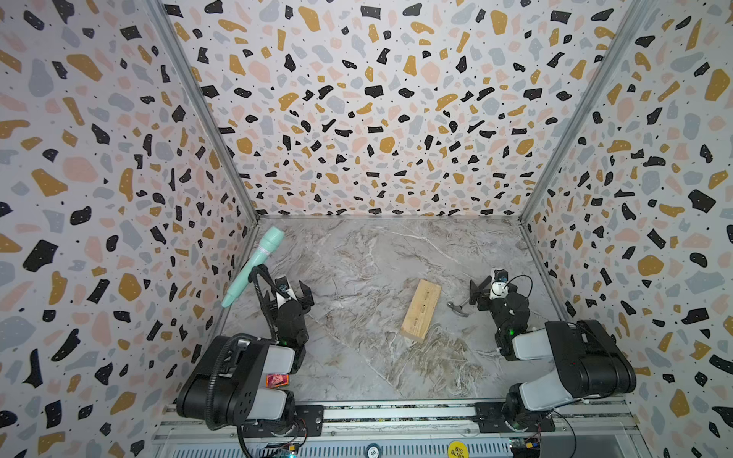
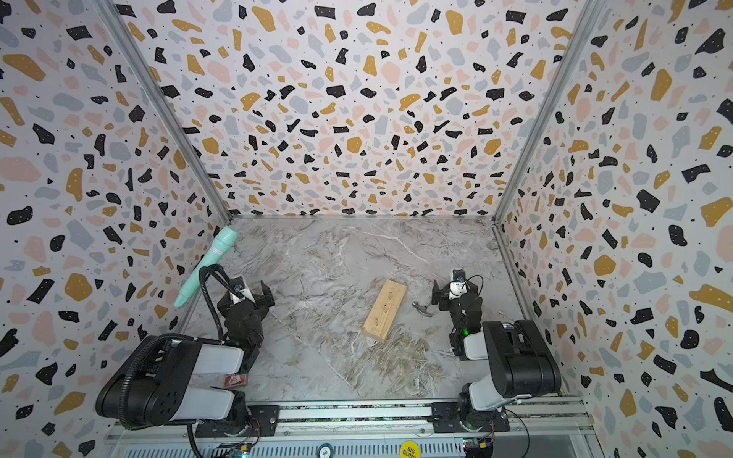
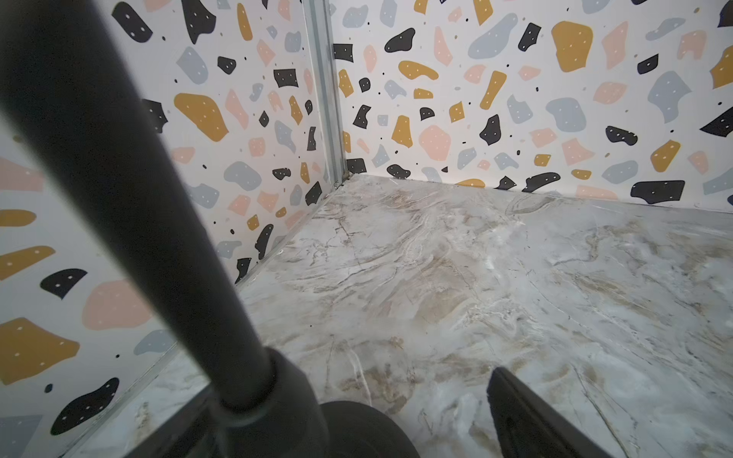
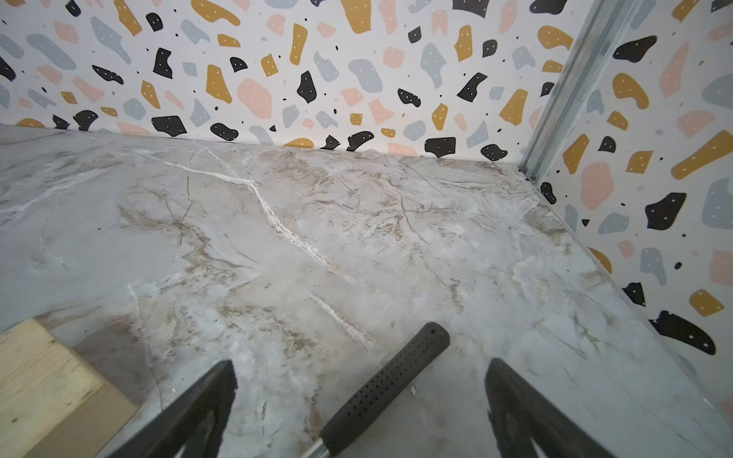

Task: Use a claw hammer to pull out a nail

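The claw hammer [image 1: 458,308] lies on the marble tabletop to the right of the wooden block, its metal head toward the block. In the right wrist view its black handle [image 4: 385,389] slants between the open, blurred fingers of my right gripper, not gripped. The wooden block [image 1: 421,309] lies flat with small dark marks along its top; which of these is the nail is too small to tell. My right gripper [image 1: 492,290] is beside the hammer at its right. My left gripper [image 1: 288,293] stands open and empty at the left of the table, far from the block.
A black tube [image 3: 145,198] rises beside my left gripper. A long mint-green object [image 1: 255,263] slants near the left wall; whether it joins the tube, I cannot tell. A small red packet [image 1: 277,380] lies by the left arm's base. The back is clear.
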